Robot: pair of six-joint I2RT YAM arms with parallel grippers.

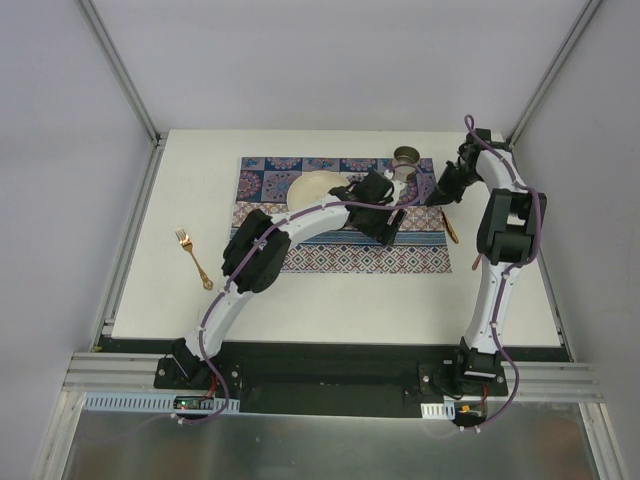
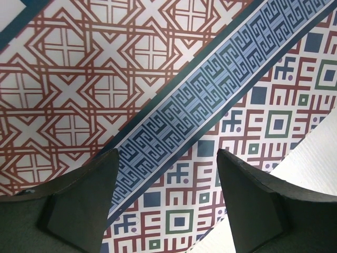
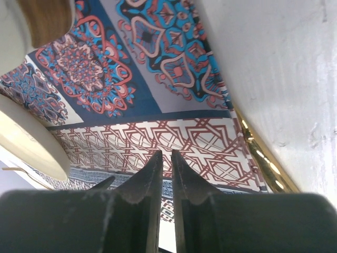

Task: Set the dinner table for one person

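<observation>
A patterned placemat (image 1: pixel 262 185) carries a cream plate (image 1: pixel 312 188) and a metal cup (image 1: pixel 405 156). My left gripper (image 1: pixel 390 227) is open low over the mat, with only fabric between its fingers in the left wrist view. My right gripper (image 1: pixel 435 200) is shut, nothing visible between its fingertips, above the mat's right part. A gold utensil (image 3: pixel 266 158) lies along the mat's right edge, partly under it or beside it. A gold fork (image 1: pixel 195 258) lies alone at the left of the table.
Another thin utensil (image 1: pixel 477 262) lies right of the mat, near the right arm. The white table (image 1: pixel 320 310) is clear along the front and at the back left.
</observation>
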